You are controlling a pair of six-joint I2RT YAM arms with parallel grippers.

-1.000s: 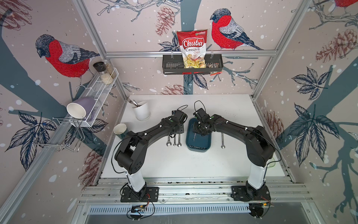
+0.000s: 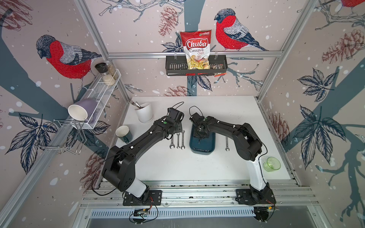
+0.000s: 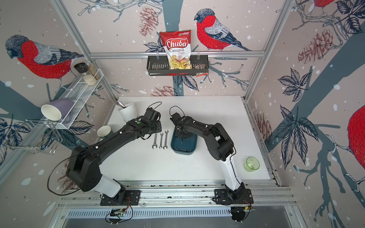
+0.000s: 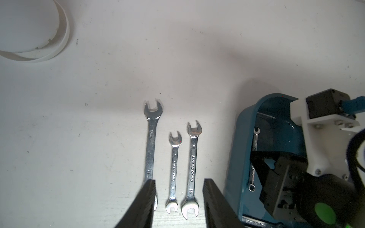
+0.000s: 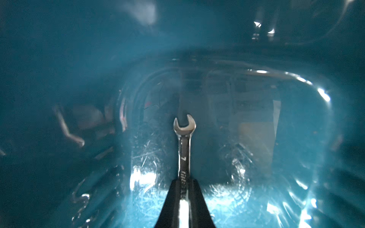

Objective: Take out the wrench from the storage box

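Observation:
The dark blue storage box [image 2: 202, 152] stands near the table's middle, my right arm leaning over it from the right. Inside lies a small silver wrench, also partly visible in the left wrist view, where my right arm covers its middle. My right gripper reaches down to it, its fingers close on either side of the handle; whether they grip it cannot be told. A second wrench [image 4: 262, 222] lies across the box's near end. My left gripper hangs open above the table left of the box, nothing between its fingers.
Three loose wrenches [image 4: 192, 167] lie side by side beneath my left gripper. One more wrench [image 2: 227, 143] lies right of the box. A white utensil holder [image 2: 144, 112] and a cup [image 2: 124, 133] stand at left, a green glass [image 2: 271, 163] at right. The front table is clear.
The right gripper has moved left and lower into the box, over the small wrench. My left arm has shifted back to the left. The wrenches on the table stay put.

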